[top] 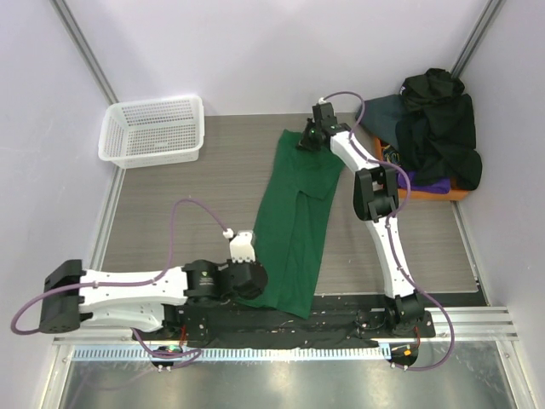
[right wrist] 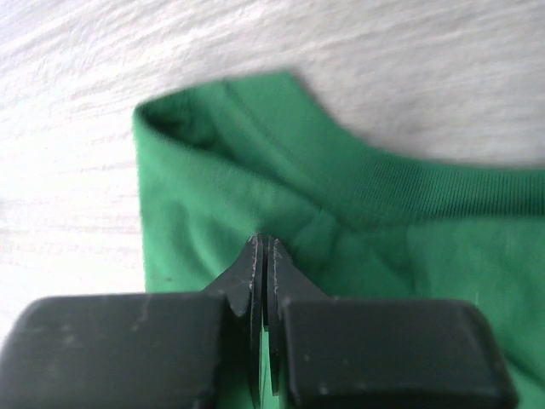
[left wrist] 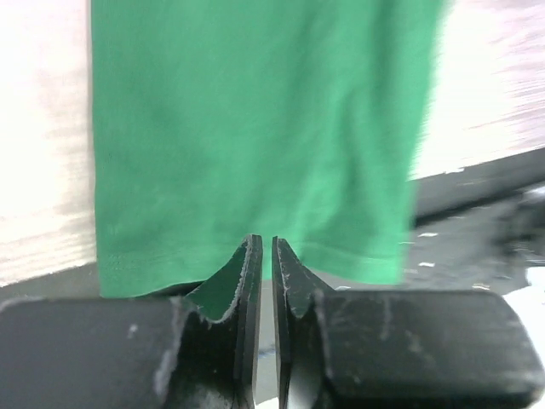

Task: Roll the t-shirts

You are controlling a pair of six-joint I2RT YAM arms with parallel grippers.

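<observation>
A green t-shirt (top: 294,226) lies in a long folded strip from the far middle of the table to the front edge. Its front end (left wrist: 247,187) overhangs the dark strip there. By the front end's left side, my left gripper is shut at the cloth; no cloth shows clearly between its fingers. At the far end my right gripper is shut empty just over the shirt, with green showing along the gap below its fingertips. The left arm hides part of the shirt's near left edge.
An empty white basket (top: 153,159) stands at the back left. At the back right an orange bin (top: 456,194) holds dark and purple clothes. Grey table lies bare to the left of the shirt, and also to the right beyond my right arm.
</observation>
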